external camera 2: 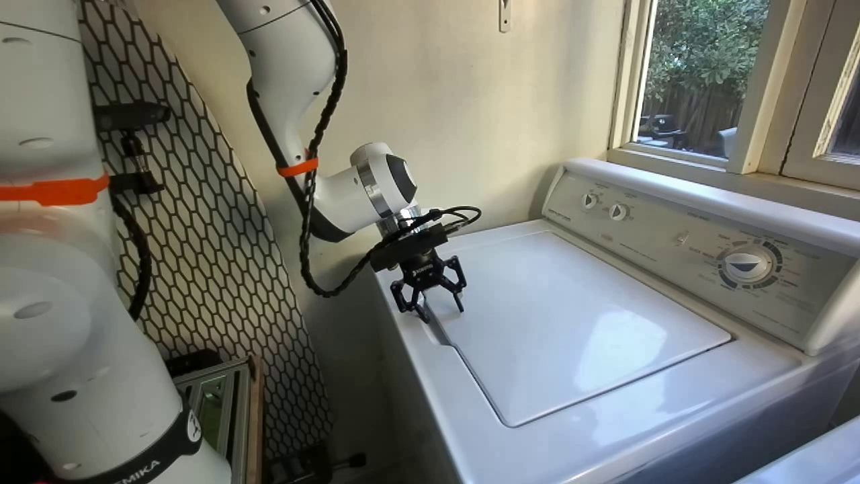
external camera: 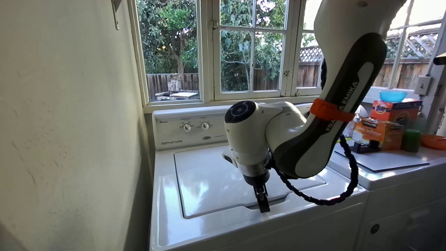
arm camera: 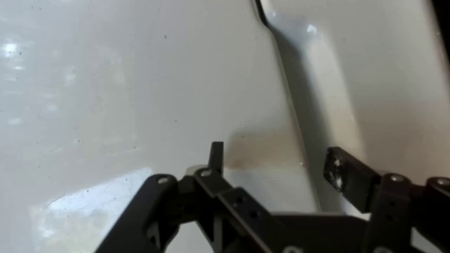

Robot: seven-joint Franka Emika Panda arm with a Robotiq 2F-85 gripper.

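Observation:
The washing machine's white lid (external camera 2: 564, 323) lies closed and flat in its top. Along the lid's front edge runs a shallow handle recess (arm camera: 301, 84). My gripper points down over that edge with its fingers parted and nothing held. In the wrist view one fingertip (arm camera: 217, 156) is over the lid, while the other is on the recess side, so the lid's edge runs through the space between them. Exterior view 2 shows the gripper (external camera 2: 443, 312) at the lid's front-left part; whether a fingertip touches the surface cannot be told.
The control panel (external camera 2: 701, 250) rises at the machine's back, and a wall (external camera: 83, 125) stands close on its left. On the neighbouring machine at right are an orange fabric softener box (external camera: 376, 134), a detergent box (external camera: 391, 111) and a blue bowl (external camera: 393, 96). Most of the lid is clear.

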